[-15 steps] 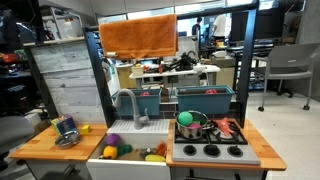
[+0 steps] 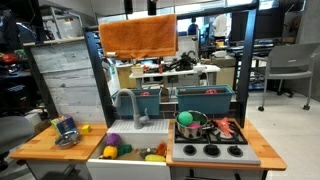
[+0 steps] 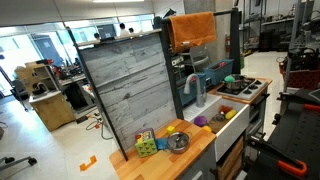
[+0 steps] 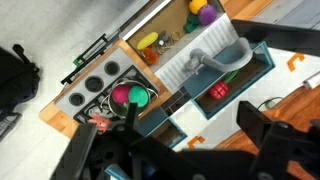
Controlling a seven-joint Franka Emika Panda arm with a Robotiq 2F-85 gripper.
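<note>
My gripper is open in the wrist view, its dark fingers wide apart with nothing between them. It is high above the counter, looking down on it. On the black and silver stove (image 2: 215, 151) stands a metal pot (image 2: 205, 132) holding a green round item (image 2: 185, 118); from above, a pink item (image 4: 120, 95) also shows in it. A red toy (image 2: 224, 128) lies behind the front burners. The sink (image 4: 180, 65) has a grey faucet (image 4: 222, 60). In front of it, the white basin holds several toy foods, purple, orange, yellow and green.
An orange towel (image 2: 138, 38) hangs from the upper rack. Blue-green bins (image 2: 204, 102) stand behind the stove. On the left wooden counter (image 2: 45, 150) are a metal bowl (image 3: 179, 142), a patterned box (image 3: 145, 143) and a yellow block (image 3: 170, 130). The counter's right end is clear.
Dark tips, apparently my gripper's, now show at the top edge of exterior view 1. The objects on the counter, stove and basin look unmoved.
</note>
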